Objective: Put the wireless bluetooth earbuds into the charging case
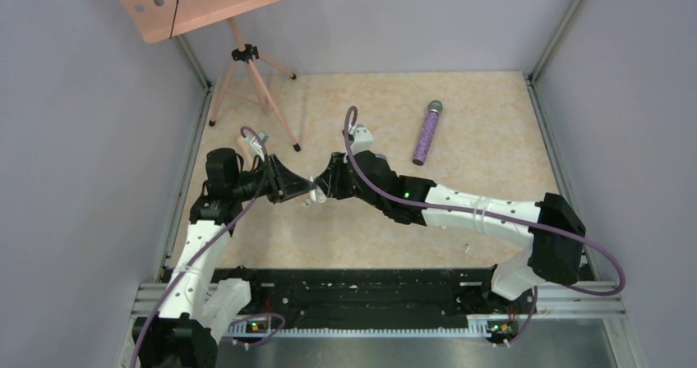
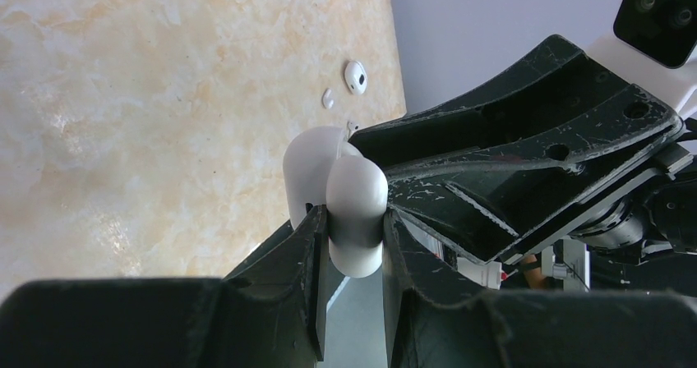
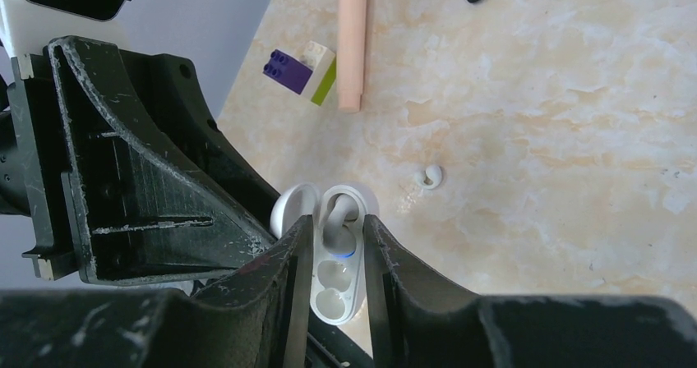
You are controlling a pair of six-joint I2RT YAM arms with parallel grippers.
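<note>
My left gripper is shut on the white charging case [image 2: 356, 220], held above the table with its lid open. In the right wrist view the case [image 3: 333, 278] faces the camera, one end toward the top. A whitish earbud [image 3: 336, 228] lies in its upper hollow, with a blue glow at its lower edge; how deep it sits I cannot tell. The lower hollows look empty. My right gripper is partly open at the case, its fingertips standing apart either side of that earbud. Another white earbud [image 3: 429, 177] lies on the table beyond.
A pink stand [image 1: 259, 89] rises at the back left, near some coloured bricks [image 3: 300, 74]. A purple microphone [image 1: 426, 134] lies at the back right. Small white pieces, one a rounded part [image 2: 355, 77], rest on the table. Table space to the right is mostly free.
</note>
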